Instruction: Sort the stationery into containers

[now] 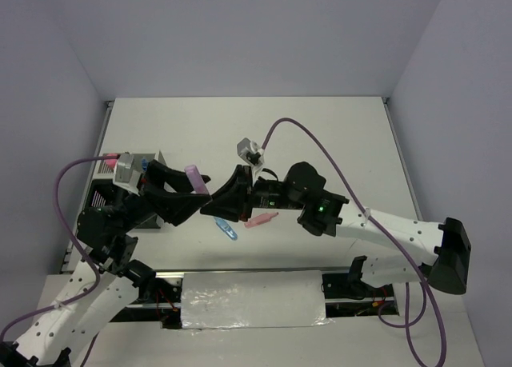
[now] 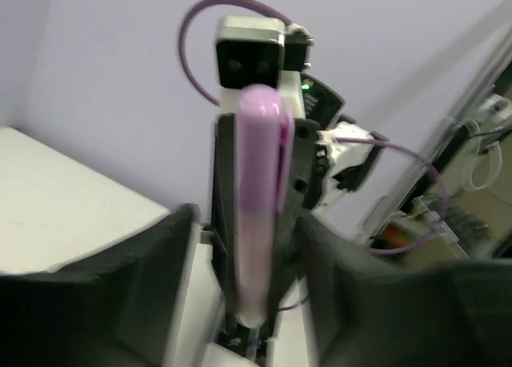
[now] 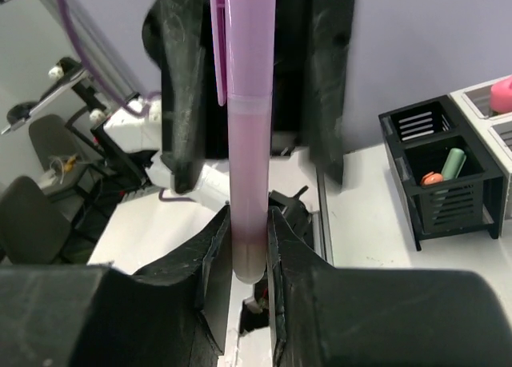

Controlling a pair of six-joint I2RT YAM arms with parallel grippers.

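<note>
A purple marker [image 1: 194, 177] stands tilted between my two grippers above the table. Its lower, paler end is clasped by my right gripper, whose fingers press in from both sides. Around the same marker [image 2: 258, 159], the left gripper [image 1: 205, 189] has its fingers spread, with a gap on each side in the left wrist view. On the table lie a blue pen-like item [image 1: 226, 228] and a pink marker [image 1: 262, 219], the latter partly near the right gripper. The dark basket [image 3: 444, 175] holds an orange and a green item.
Pale containers [image 3: 480, 115] with a pink object [image 3: 502, 95] adjoin the dark basket at the table's left side, partly covered by my left arm from above. The back and right of the white table [image 1: 328, 135] are clear.
</note>
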